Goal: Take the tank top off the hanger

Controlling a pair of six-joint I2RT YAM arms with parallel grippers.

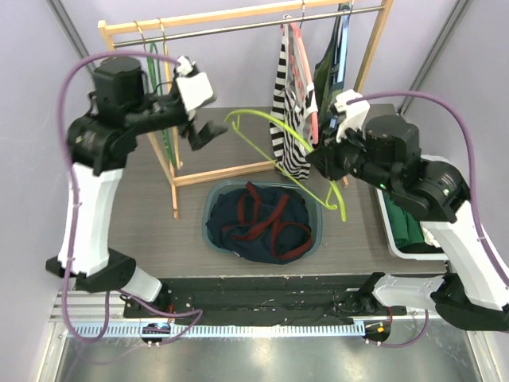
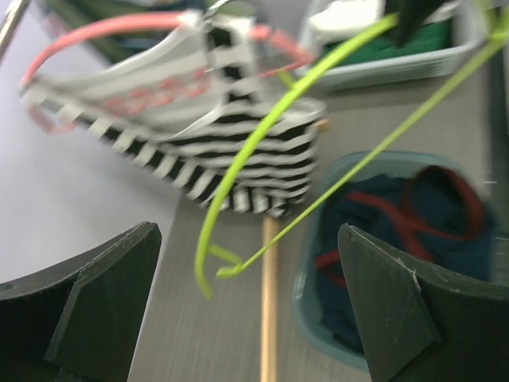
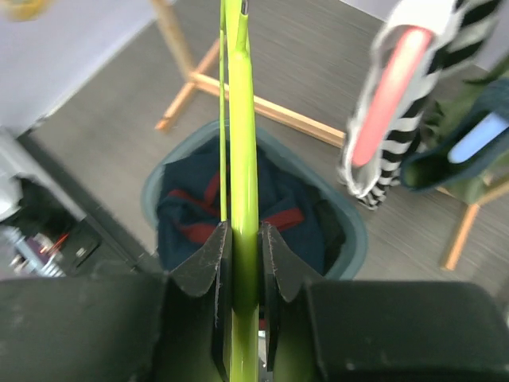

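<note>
A bare lime-green hanger (image 1: 278, 122) is held in the air by my right gripper (image 1: 318, 161), with no garment on it. In the right wrist view the fingers (image 3: 199, 274) stand on either side of the hanger (image 3: 243, 159), close against it. My left gripper (image 1: 200, 130), blurred in the top view, is open and apart from the hanger. Between its wide-set fingers (image 2: 103, 306) in the left wrist view appears the hanger's far end, further off. Dark navy cloth with dark-red straps (image 1: 254, 247) lies crumpled in the grey basket (image 1: 317, 211) on the floor.
On the wooden rack (image 1: 223, 14) hang a striped garment (image 1: 280, 135) on a pink hanger and darker clothes to its right. Green (image 1: 153, 72) and yellow hangers are at the left. A white bin (image 1: 421, 256) with green cloth stands at the right.
</note>
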